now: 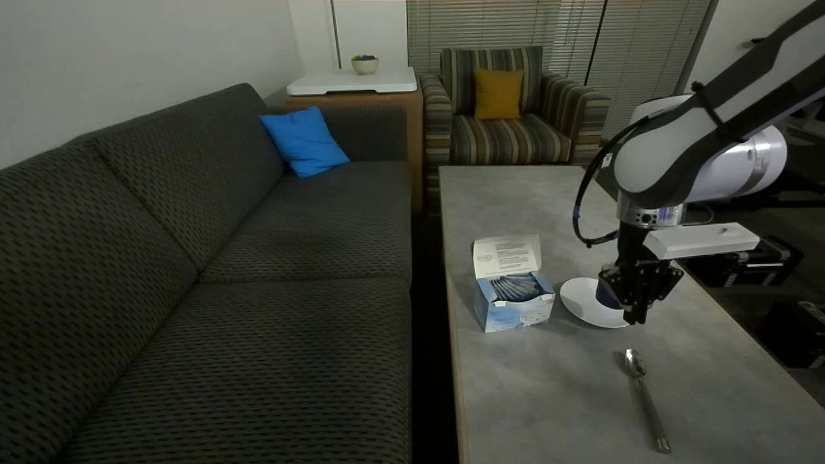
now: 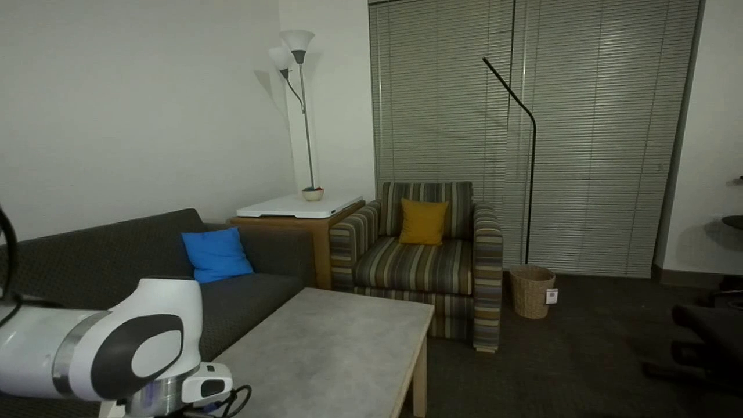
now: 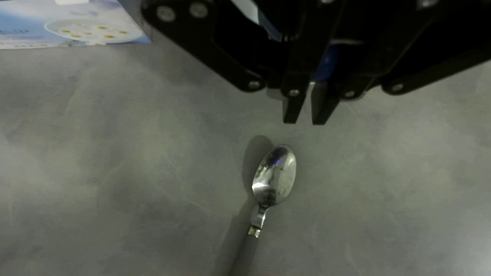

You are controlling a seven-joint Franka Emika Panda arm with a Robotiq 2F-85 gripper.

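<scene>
A dark blue cup point(image 1: 608, 295) shows partly behind my gripper point(image 1: 635, 317), over the white saucer point(image 1: 576, 300). Whether its base touches the saucer is hidden. In the wrist view, the gripper has only a narrow gap between its fingertips, with a patch of the blue cup point(image 3: 325, 63) behind them. It appears shut on the cup, though the contact itself is hidden. A metal spoon point(image 3: 275, 177) lies on the table in front of the gripper, bowl end closest. To the saucer's left stands an open blue and white box point(image 1: 514, 309) of packets.
The grey table point(image 1: 533, 402) is bare in front of the box and along its far part. A dark sofa point(image 1: 309, 332) runs along the left. A striped armchair point(image 2: 418, 268) stands beyond the table's far end.
</scene>
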